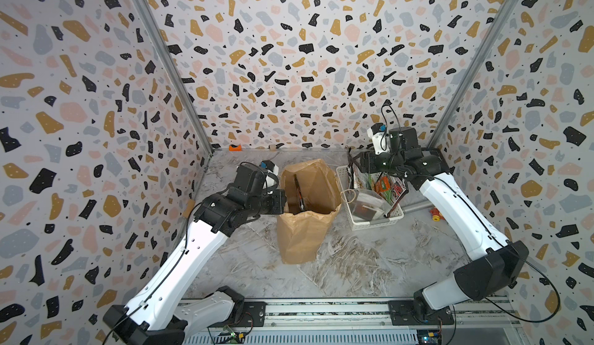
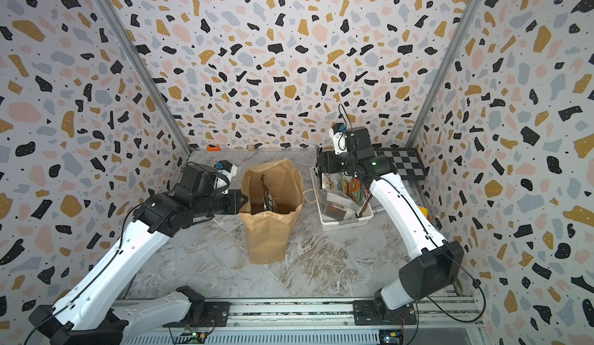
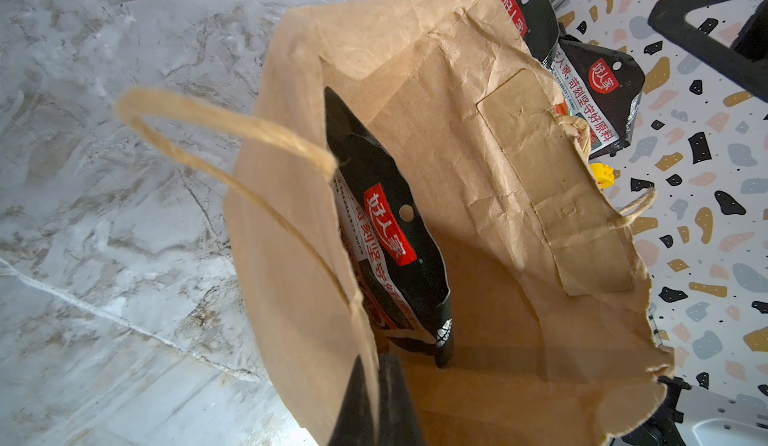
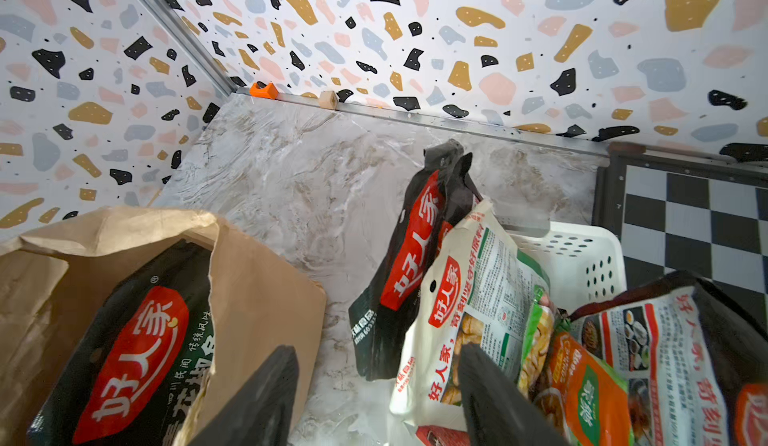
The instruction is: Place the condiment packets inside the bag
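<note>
The brown paper bag [image 1: 306,240] stands upright with a black packet [image 3: 392,238] inside. At its left rim, my left gripper is shut on the paper edge. My right gripper is above the white basket [image 4: 572,250], its fingers apart at the bottom of the right wrist view, facing several packets: a tall black one [image 4: 408,246], a white one [image 4: 472,310], an orange one [image 4: 588,390] and others at the right. Whether anything lies low between those fingers is hard to tell.
A checkered board [image 4: 688,222] lies behind the basket at the back right. Small orange [image 4: 264,90] and beige objects sit along the back edge. The marble table [image 1: 321,283] is clear in front of the bag and at the back left.
</note>
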